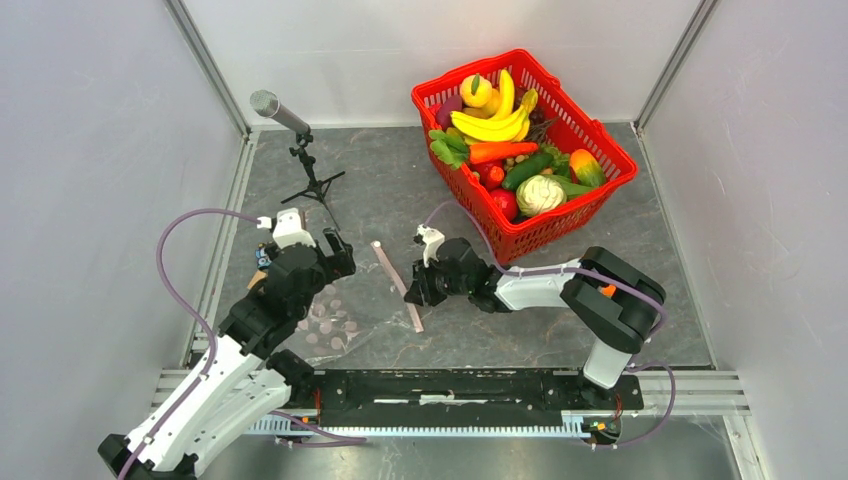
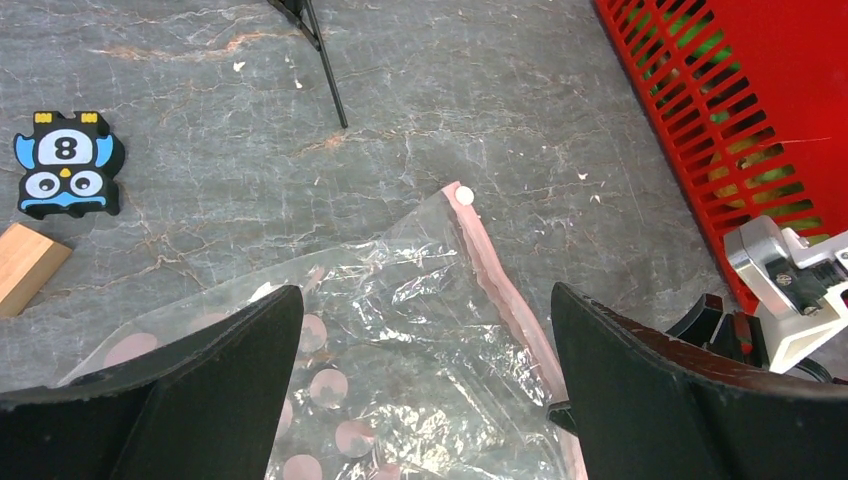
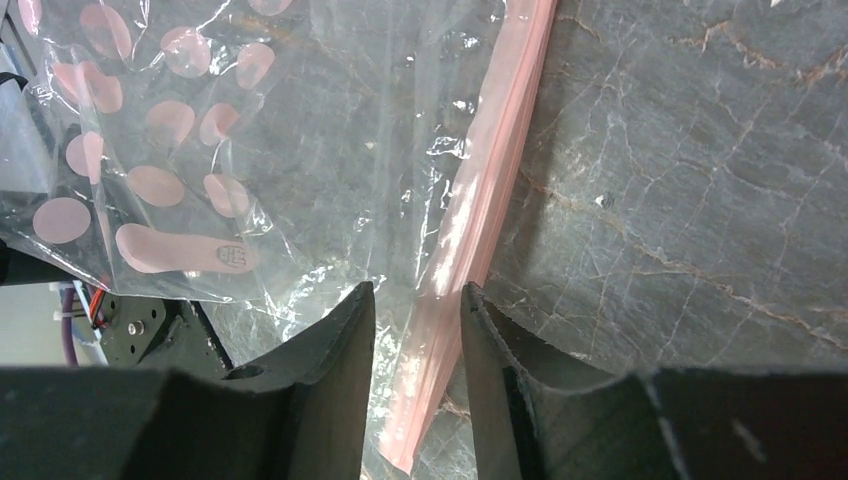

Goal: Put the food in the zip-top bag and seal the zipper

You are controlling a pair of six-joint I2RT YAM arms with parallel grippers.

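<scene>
The clear zip bag with pink dots lies on the grey table, its pink zipper strip along its right side. In the right wrist view my right gripper is part open, its fingertips either side of the strip's near end; whether they grip it I cannot tell. My left gripper hangs open over the bag, nothing between its fingers. The food, including bananas, a carrot and a cauliflower, fills a red basket at the back right.
A microphone on a tripod stands at back left. An owl block and a wooden block lie left of the bag. Bare table lies between tripod and basket.
</scene>
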